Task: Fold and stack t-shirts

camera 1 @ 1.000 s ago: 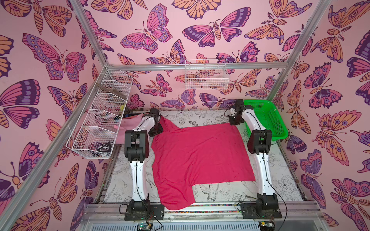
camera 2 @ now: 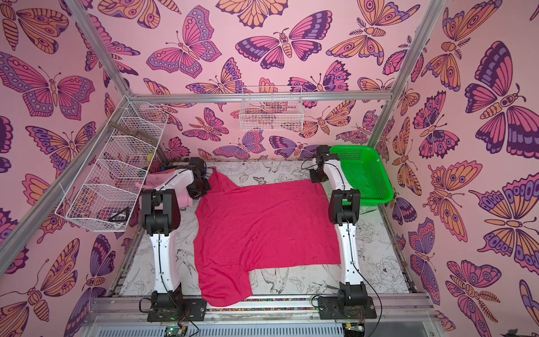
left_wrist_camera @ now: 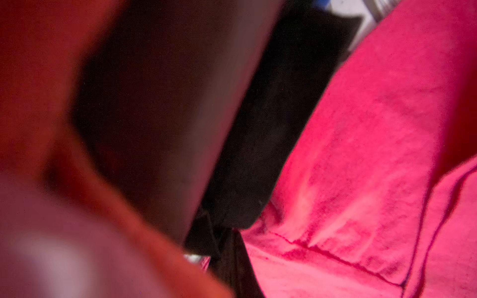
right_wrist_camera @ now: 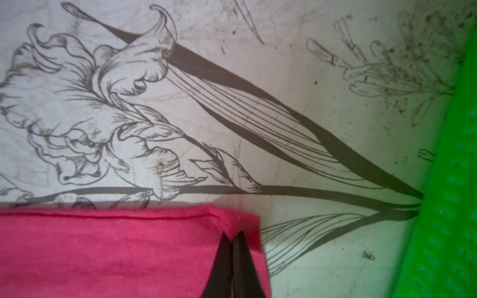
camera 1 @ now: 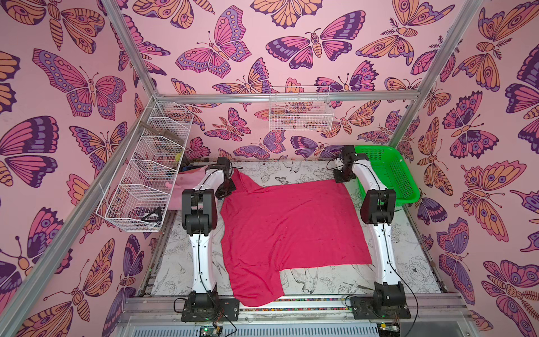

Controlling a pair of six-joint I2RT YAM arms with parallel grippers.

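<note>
A red t-shirt point(camera 1: 297, 224) lies spread on the patterned table, one sleeve hanging toward the front edge. My left gripper point(camera 1: 227, 191) is at its back left corner, by a sleeve; the left wrist view is close and blurred among red cloth and dark shapes, so its fingers are unclear. My right gripper is shut on the shirt's back right corner, where the fabric point(right_wrist_camera: 149, 248) puckers at the fingertips.
A green basket point(camera 1: 410, 191) stands right of the shirt. Pink folded cloth point(camera 1: 185, 196) lies at the back left, under wire racks point(camera 1: 134, 207). A narrow strip of bare table runs along the back.
</note>
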